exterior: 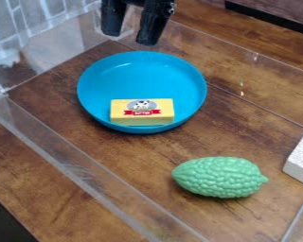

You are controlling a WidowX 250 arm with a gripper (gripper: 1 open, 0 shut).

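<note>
My gripper [132, 32] hangs at the top of the view, above the back rim of a blue plate [141, 78], with its two dark fingers apart and nothing seen between them. The plate holds a yellow butter box [141, 112] with a cow label, lying toward its front. A green bumpy melon-like toy [220, 178] lies on the wooden surface to the front right, apart from the plate. The upper part of the gripper is cut off by the frame.
A white block [301, 159] sits at the right edge. Clear walls border the wooden surface [79, 170], with white tiles [27, 28] at the back left. The wood left of the melon is bare.
</note>
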